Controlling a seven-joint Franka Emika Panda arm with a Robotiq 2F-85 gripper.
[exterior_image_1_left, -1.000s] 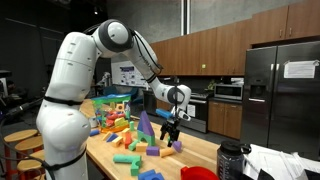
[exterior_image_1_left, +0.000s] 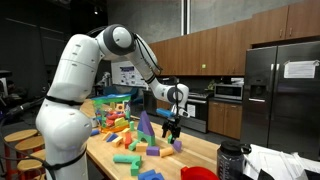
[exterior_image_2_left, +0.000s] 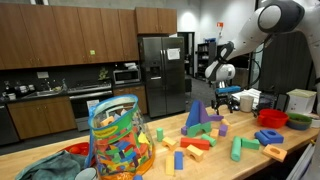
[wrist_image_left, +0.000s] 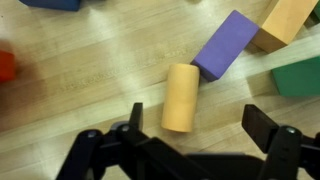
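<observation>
A small orange cylinder (wrist_image_left: 180, 98) lies on the wooden table in the wrist view, with its near end between my fingers. My gripper stands open above it, one black finger on each side and clear space to both. A purple block (wrist_image_left: 225, 45) lies close by the cylinder's far end. From the side, my gripper (exterior_image_1_left: 173, 133) hangs over the table near a purple block (exterior_image_1_left: 178, 145); the small items under it are hard to tell apart there.
A tan wooden block (wrist_image_left: 284, 22) and a green block (wrist_image_left: 298, 78) lie to the right in the wrist view. Many coloured blocks crowd the table's left side, beside a clear toy bin (exterior_image_2_left: 122, 140). A red bowl (exterior_image_1_left: 198, 173) and a black canister (exterior_image_1_left: 231, 160) stand nearer.
My gripper has risen slightly away from the table. The blocks look unmoved.
</observation>
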